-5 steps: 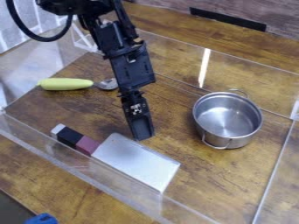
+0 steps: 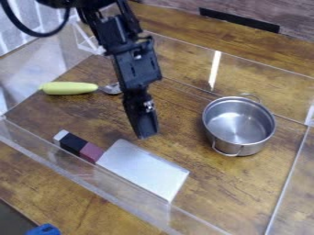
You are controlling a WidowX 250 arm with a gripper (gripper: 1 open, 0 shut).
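Note:
My black gripper (image 2: 143, 124) hangs pointing down over the wooden surface, just above a cleaver (image 2: 141, 173) with a broad silver blade and a dark, maroon-banded handle. Whether the fingers are open or shut is hard to make out. A steel pot (image 2: 238, 126) sits to the right of the gripper. A pale yellow-green elongated object (image 2: 68, 88) lies at the upper left, and a small metal utensil (image 2: 110, 88) lies partly behind my arm.
Clear panels border the wooden work area (image 2: 73, 119). A blue object (image 2: 43, 229) is at the bottom-left corner. Bare surface lies around the pot and at the left middle.
My gripper has shifted slightly up and its arm has changed angle a little. The objects on the surface have not visibly moved.

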